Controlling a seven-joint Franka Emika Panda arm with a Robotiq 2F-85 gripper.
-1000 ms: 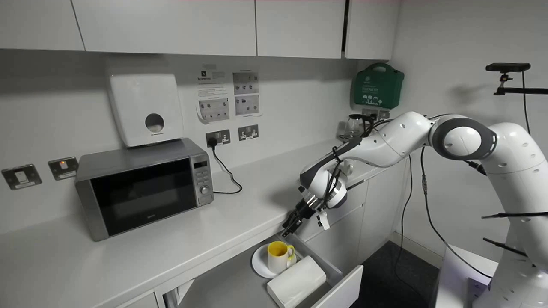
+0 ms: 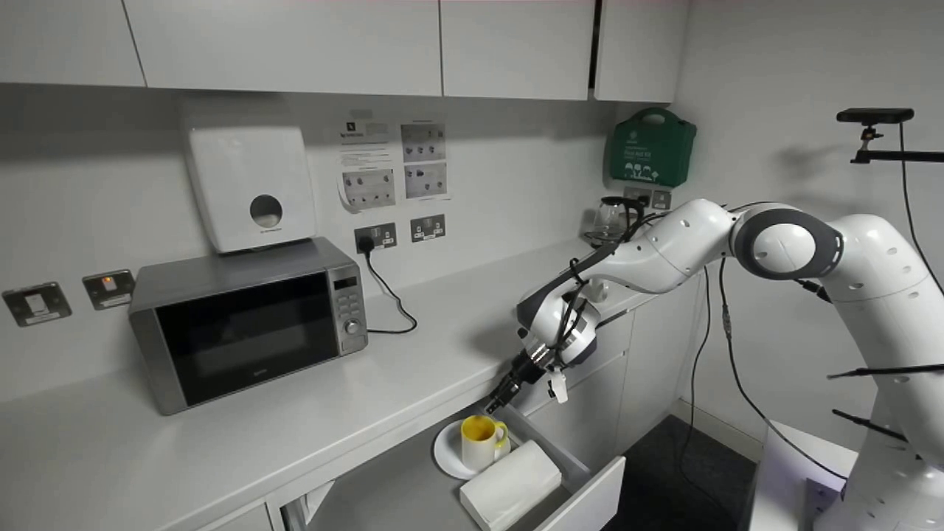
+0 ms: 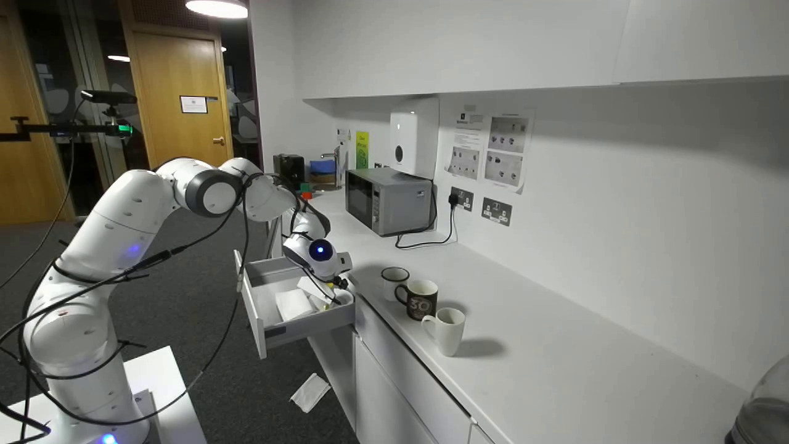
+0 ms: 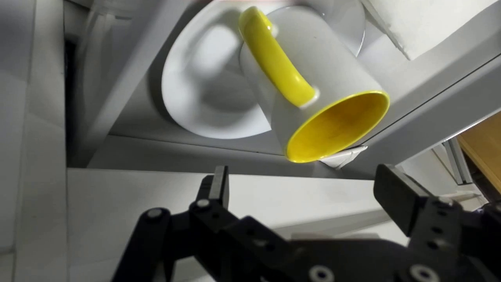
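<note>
A white mug (image 2: 480, 447) with a yellow inside and yellow handle stands on a white plate (image 2: 446, 456) within the pulled-out drawer (image 2: 380, 482). Just above the drawer's side nearest the arm, my gripper (image 2: 493, 407) points down toward the mug without touching it. In the wrist view the gripper is open, its two dark fingers wide apart and nothing between them. The mug (image 4: 324, 65) lies beyond the fingertips there, its yellow rim facing them and its handle turned to the upper left.
Beside the plate in the drawer is a white packet (image 2: 510, 485). On the counter stand a white mug (image 3: 445, 330), a black mug (image 3: 418, 298) and a dark-rimmed mug (image 3: 395, 282) near the arm. A microwave (image 2: 252, 318) sits further along; the counter between is clear.
My gripper has dropped very slightly toward the drawer, and the arm's upper links have shifted a little. The mug, plate and packet have stayed where they were.
</note>
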